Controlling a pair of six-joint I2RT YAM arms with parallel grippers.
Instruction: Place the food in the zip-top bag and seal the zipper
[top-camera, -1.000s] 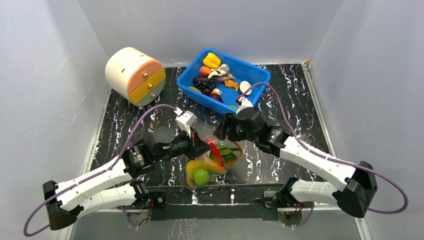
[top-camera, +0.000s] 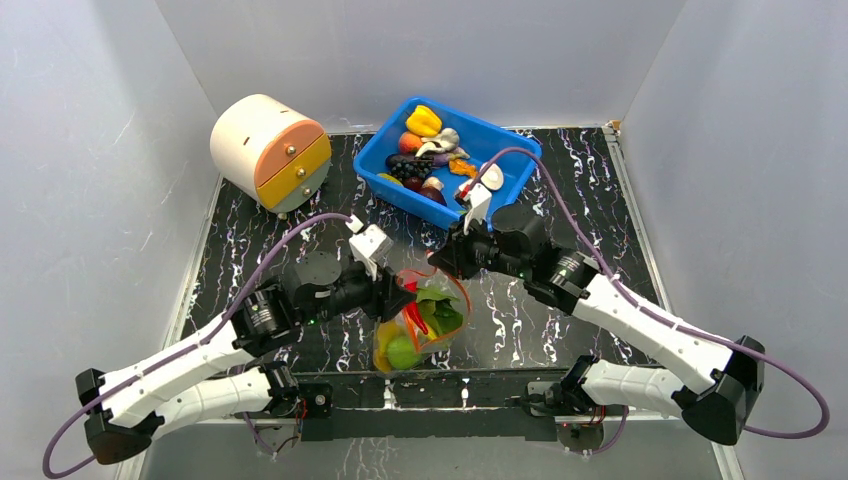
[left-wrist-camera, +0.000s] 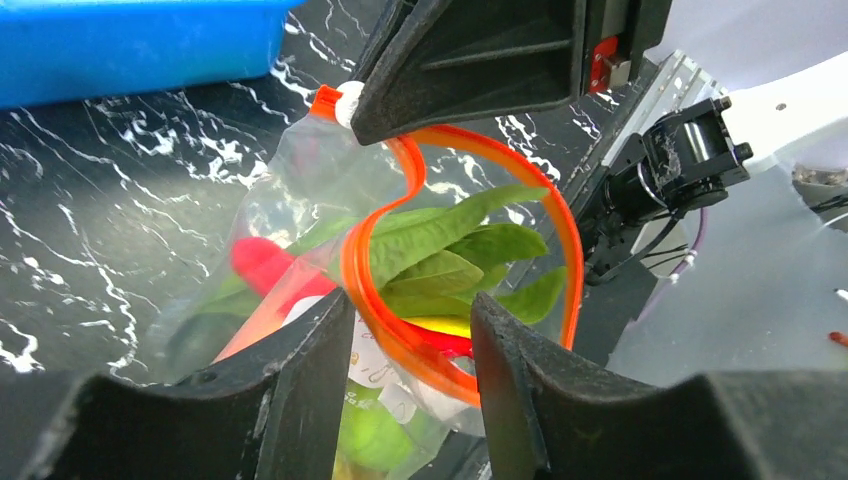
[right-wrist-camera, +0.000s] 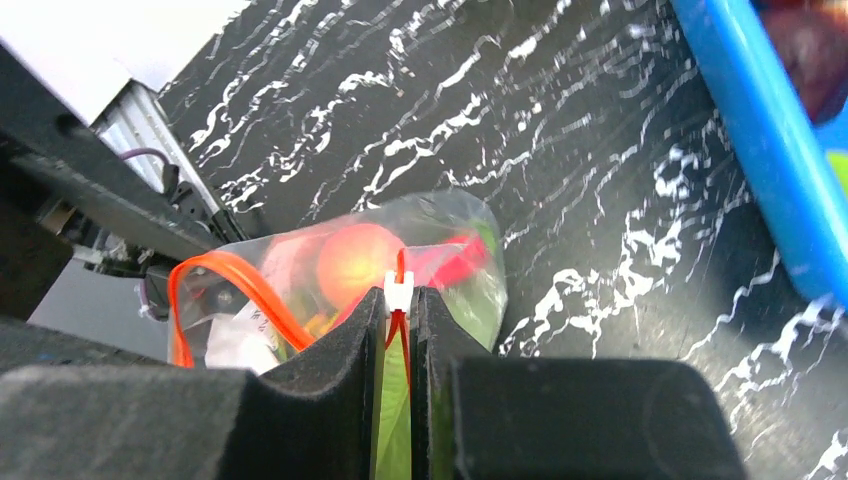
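Observation:
A clear zip top bag with an orange-red zipper rim stands near the table's front, its mouth gaping. Inside are green leaves, a red pepper, a green round item and something yellow. My right gripper is shut on the bag's rim at the white zipper slider. In the left wrist view, that slider shows beside the right fingers. My left gripper is open, its fingers apart close to the near side of the orange rim; contact there is unclear.
Behind the arms, a blue bin holds several vegetables and fruits. A rounded drawer unit stands at the back left. Dark marble table is clear to the bag's right.
My right gripper has closed on the bag's rim and moved slightly left. The left gripper has opened, and the bag has shifted and tilted a little leftward.

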